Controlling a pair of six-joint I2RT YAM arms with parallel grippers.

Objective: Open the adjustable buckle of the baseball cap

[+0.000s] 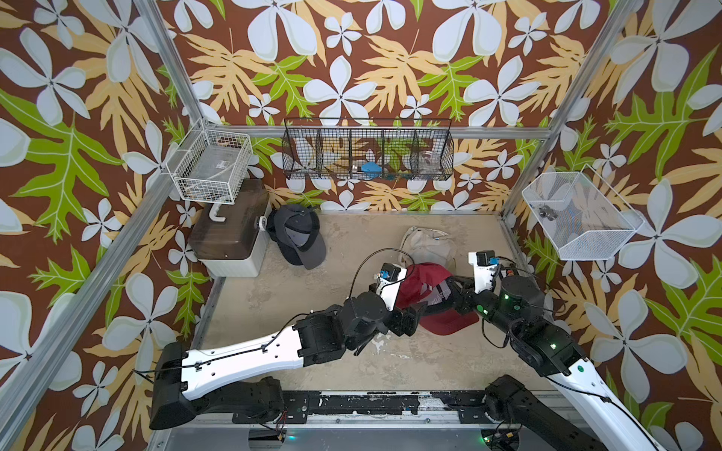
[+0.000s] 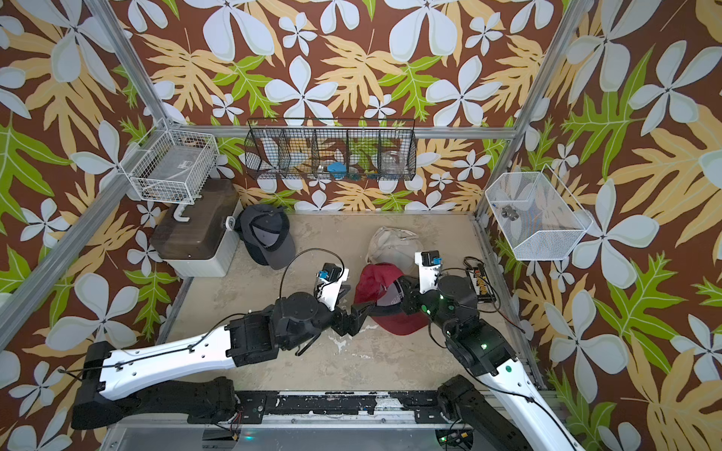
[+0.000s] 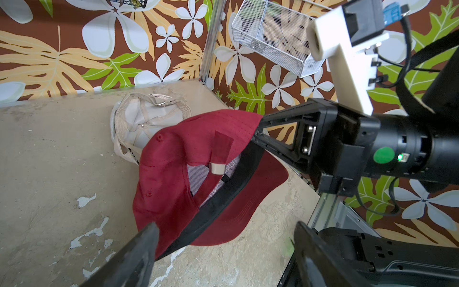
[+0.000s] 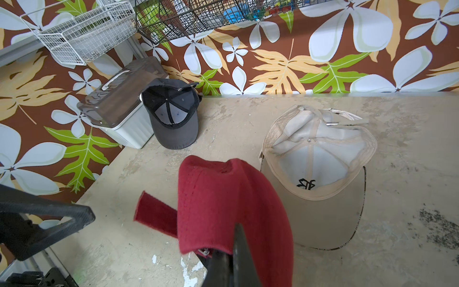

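A red baseball cap (image 3: 165, 177) is gripped at its edge by my right gripper, whose fingers are shut on the fabric in the left wrist view. Its back opening with the strap (image 3: 221, 152) and a beige patch faces my left side. In the right wrist view the red strap end (image 4: 155, 213) sticks out to the left of the crown. My left gripper is open near the cap, its fingertips (image 3: 143, 244) spread wide with nothing held between them.
A beige cap (image 4: 315, 157) lies upside down behind the red one. The dark grey cap (image 1: 299, 234) rests by the brown-lidded box (image 1: 229, 225) at the left. Wire baskets (image 1: 368, 150) hang on the back wall. The table's front left area is free.
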